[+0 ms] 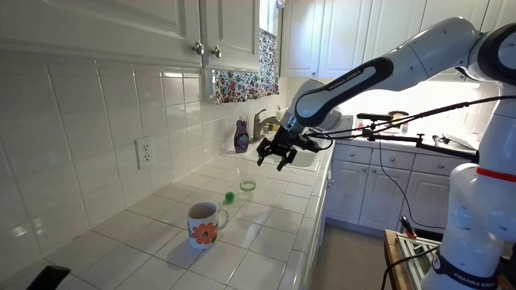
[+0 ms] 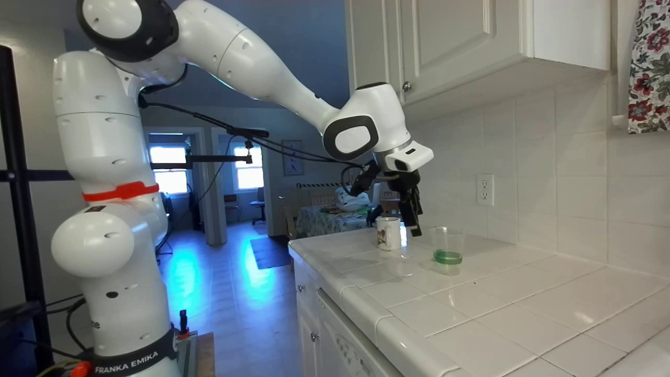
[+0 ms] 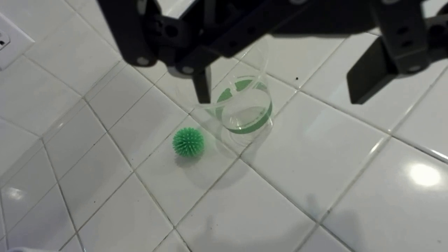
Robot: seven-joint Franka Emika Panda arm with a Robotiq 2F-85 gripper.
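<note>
My gripper [image 1: 271, 165] is open above the tiled counter, its fingers spread wide and nothing between them. Below it in the wrist view stands a clear plastic cup [image 3: 250, 121] with a green band, upright and partly hidden by the gripper's linkage. Close beside the cup lies a spiky green ball [image 3: 188, 142], resting on the tiles. A white mug [image 1: 203, 232] with an orange flower stands upright nearer the camera in exterior view 1. The cup [image 2: 447, 256] shows in exterior view 2 too, where the ball cannot be made out.
A purple soap bottle [image 1: 241, 135] stands by the sink [image 1: 302, 158] and its faucet [image 1: 257, 126]. The tiled wall with an outlet [image 1: 144, 152] bounds one side of the counter. Bare tiles [image 2: 527, 295] spread out in front of the cup in exterior view 2.
</note>
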